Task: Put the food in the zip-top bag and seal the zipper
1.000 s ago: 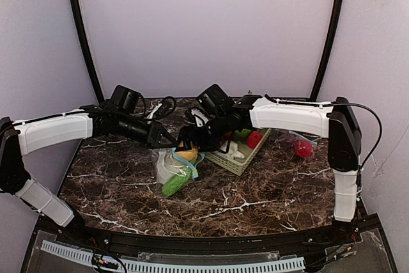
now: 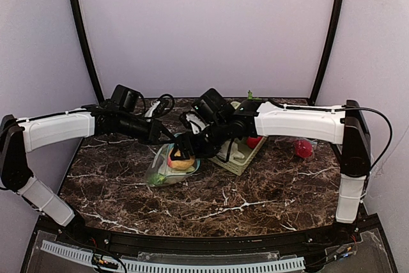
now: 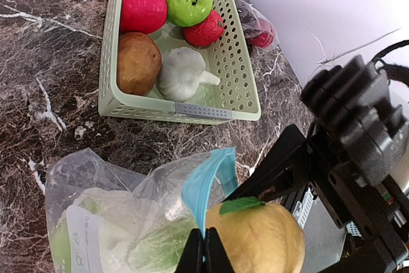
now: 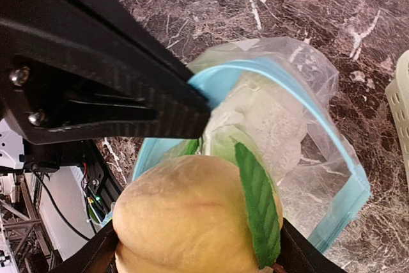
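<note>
The clear zip top bag [image 3: 96,183] has a blue rim, and pale green food shows through its plastic. My left gripper is shut on this thin rim [image 3: 204,187] and holds up one side of the mouth. In the right wrist view the mouth is spread, its blue edge [image 4: 300,91] curving round the opening. A yellow-orange peach [image 4: 192,212] with a green leaf [image 4: 257,202] is between the fingers of my right gripper, which is shut on it. It overlaps the bag mouth; how deep it sits is hidden.
Behind the bag stands a pale green basket [image 3: 249,97] with a green apple [image 3: 187,0], a white garlic bulb [image 3: 185,73], a brown fruit [image 3: 138,62] and red items. A bagged red item [image 2: 303,149] lies to the right. The front table is clear.
The peach and right gripper moved slightly left and down over the bag. The bag's mouth looks wider and its lower end has swung left. The left arm barely moved.
</note>
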